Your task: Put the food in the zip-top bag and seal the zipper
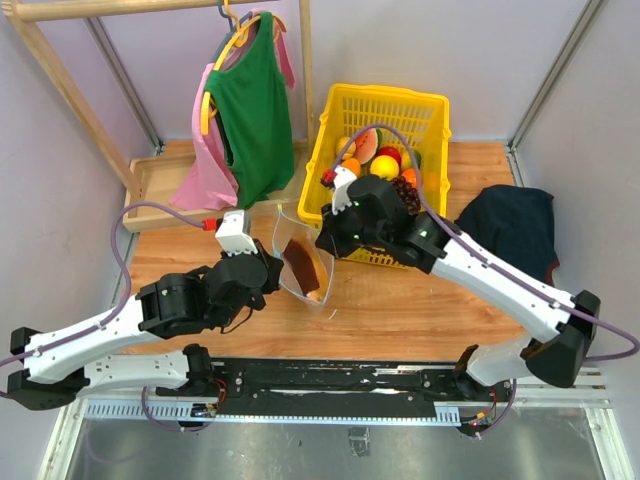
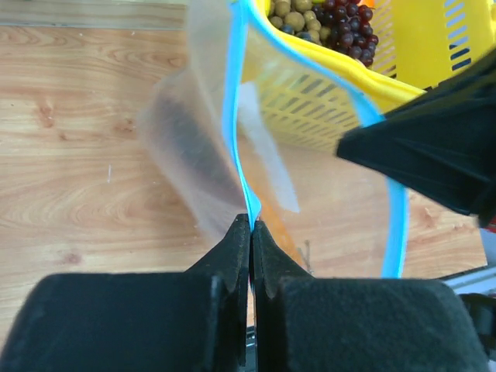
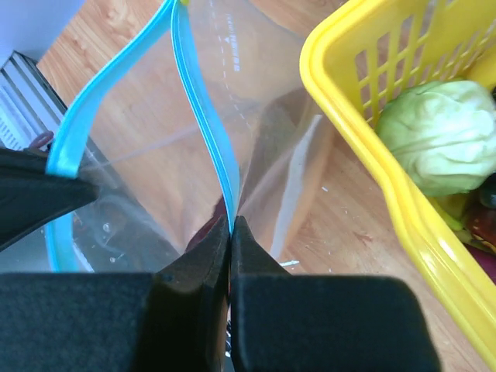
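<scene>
The clear zip top bag (image 1: pixel 290 240) with a blue-edged mouth hangs between my two grippers, its mouth spread open. Inside it shows a dark brown and orange food item (image 1: pixel 303 268), blurred through the plastic in the wrist views. My left gripper is shut on one side of the bag's blue rim. On the opposite side, my right gripper is shut with the blue rim running down between its fingertips. More food, including a melon slice (image 1: pixel 367 145) and grapes (image 2: pixel 353 31), lies in the yellow basket (image 1: pixel 440 115).
The basket stands close behind my right gripper, and a pale green cabbage (image 3: pixel 438 138) sits near its rim. A clothes rack with a green top (image 1: pixel 250 115) is at the back left. Dark folded cloth (image 1: pixel 510 228) lies at right. Bare wooden table (image 1: pixel 420 315) is free in front.
</scene>
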